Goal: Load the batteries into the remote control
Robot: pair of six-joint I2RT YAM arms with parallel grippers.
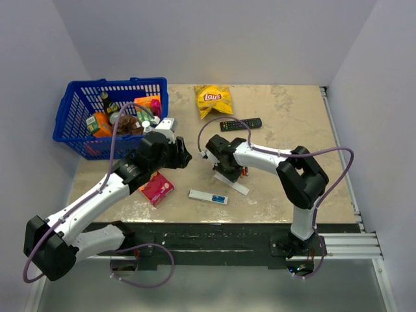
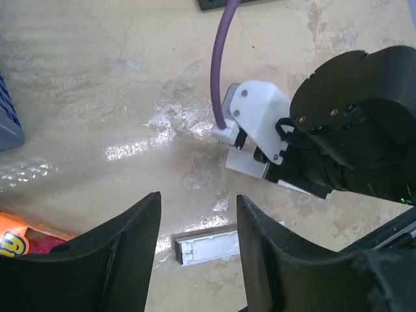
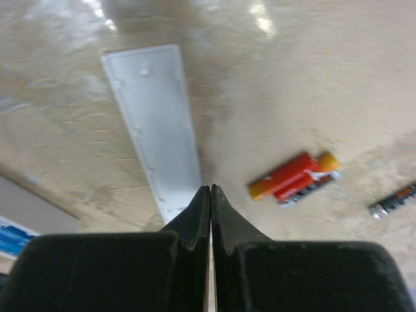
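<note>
The black remote control [image 1: 240,124] lies at the back of the table. Several batteries, red [image 3: 289,179] and dark [image 3: 390,203], lie loose right of a flat white strip [image 3: 156,123]. My right gripper is shut, nothing visible between its fingertips, over the strip's near end. Another white piece with a blue label [image 1: 208,197] lies in front. My left gripper hovers open left of the right arm, nothing between its fingers.
A blue basket [image 1: 78,117] full of groceries fills the back left. A chips bag [image 1: 213,99] and a red pack [image 1: 157,188] lie nearby. The table's right side is clear.
</note>
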